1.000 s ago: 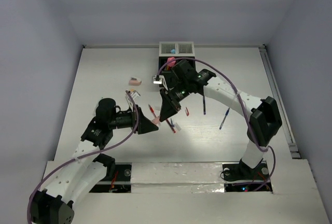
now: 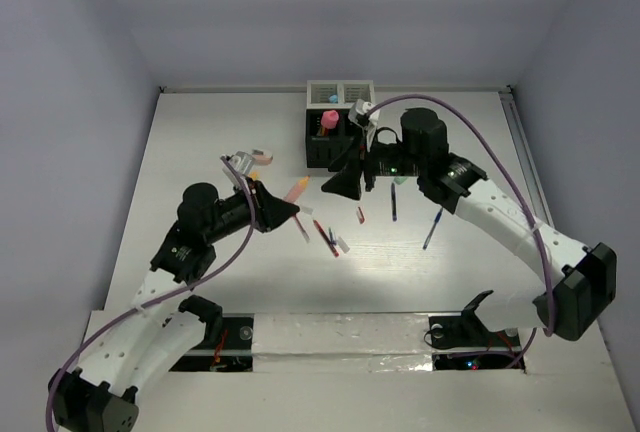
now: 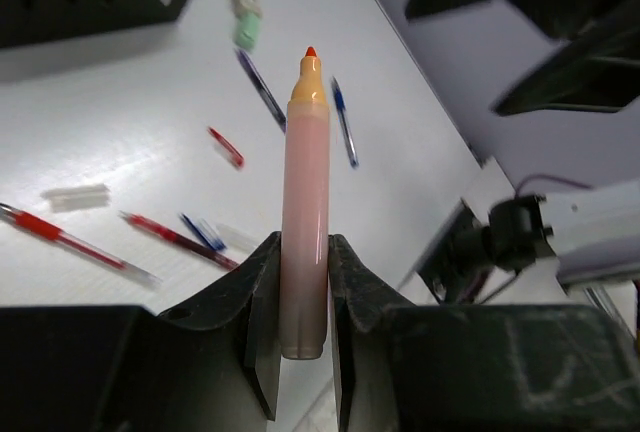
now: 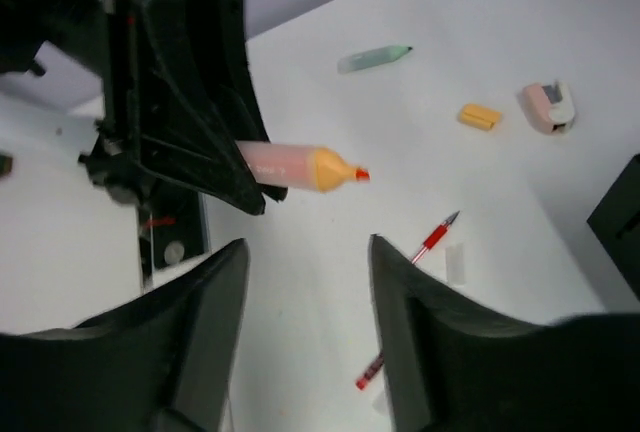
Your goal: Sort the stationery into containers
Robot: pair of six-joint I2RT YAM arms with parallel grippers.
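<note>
A pink marker (image 2: 297,188) with an orange top points up from my left gripper, which is shut on it. My right gripper is open, blurred fingers apart with nothing between, just right of the left one in the top view (image 2: 352,177). Red pens (image 2: 326,239), short white pieces (image 3: 75,197), blue pens (image 2: 433,228) and a small red item (image 3: 226,147) lie on the table. An orange block (image 4: 479,117) and a pink-white item (image 4: 547,107) lie at the left. The dark container (image 2: 320,152) holds a pink object (image 2: 330,119).
The container stands at the back centre, with light compartments (image 2: 355,93) behind and partly hidden by the right arm. A green item (image 4: 373,58) lies on the table. The front middle of the table (image 2: 300,287) is clear. Walls border the sides and back.
My right gripper has moved right and back, away from the marker. My left gripper has moved back and left, with the marker still held.
</note>
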